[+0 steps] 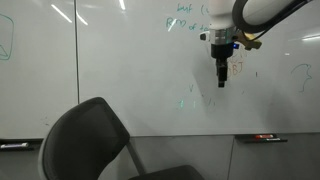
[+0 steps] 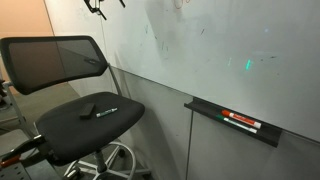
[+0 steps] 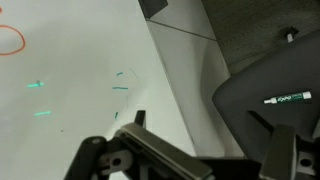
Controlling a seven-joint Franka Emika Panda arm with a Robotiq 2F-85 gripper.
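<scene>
My gripper hangs in front of the whiteboard, to the right of the chair in exterior view 1. Its fingers stand apart in the wrist view, nothing visible between them. A white marker with a green label lies on the dark chair seat, off toward the right of that view. In exterior view 2 the same marker rests beside a small dark block on the seat, well below the gripper at the top edge.
The black chair's mesh backrest rises above the seat. Along the whiteboard's lower edge, a black ledge carries a red marker and another pen. Green and orange marks cover parts of the board. Open air separates gripper and seat.
</scene>
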